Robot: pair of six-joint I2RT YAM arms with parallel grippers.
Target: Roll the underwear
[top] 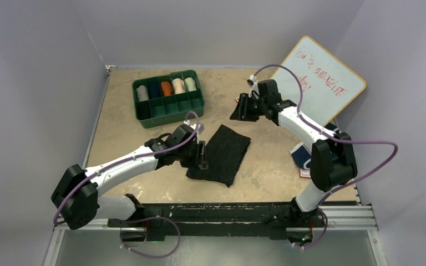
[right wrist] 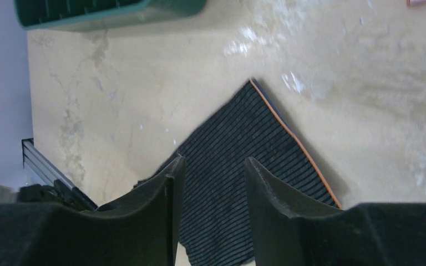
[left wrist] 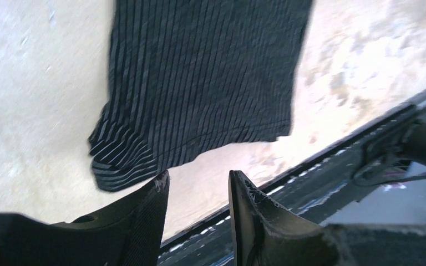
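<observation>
The underwear (top: 225, 154) is a dark striped piece of cloth, spread nearly flat on the table in a slanted four-sided shape. In the left wrist view its near left corner (left wrist: 123, 161) is bunched, and the right wrist view shows an orange-edged side (right wrist: 297, 141). My left gripper (top: 202, 160) hovers over the cloth's left part, its fingers apart with nothing between them. Above the table, up and right of the cloth's far corner, my right gripper (top: 244, 113) has its fingers parted and empty.
A green divided box (top: 172, 114) with several rolled cloths in its back row stands at the back left. A whiteboard (top: 333, 77) leans at the back right. Blue cloth (top: 300, 156) lies partly hidden behind the right arm. Bare table surrounds the underwear.
</observation>
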